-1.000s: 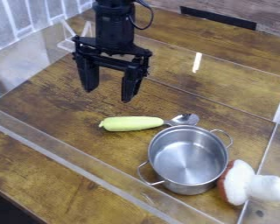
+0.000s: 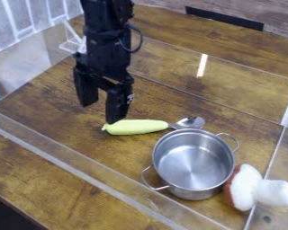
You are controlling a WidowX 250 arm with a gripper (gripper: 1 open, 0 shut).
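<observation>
My black gripper (image 2: 102, 101) hangs over the wooden table, open, its two fingers pointing down a little above and left of a pale yellow-green elongated vegetable (image 2: 133, 127). Right of the vegetable lie a small metal utensil (image 2: 193, 120), partly behind a steel pot (image 2: 193, 164) with side handles. Nothing shows between the fingers.
A white and red object (image 2: 261, 190), perhaps a toy mushroom, lies right of the pot near clear plastic edging. The wooden table (image 2: 50, 171) is bare at left and at the back. Clear walls border the area.
My gripper has turned about its vertical axis, so its fingers now stand closer together in view, and it has shifted slightly down and left. The objects on the table are unmoved.
</observation>
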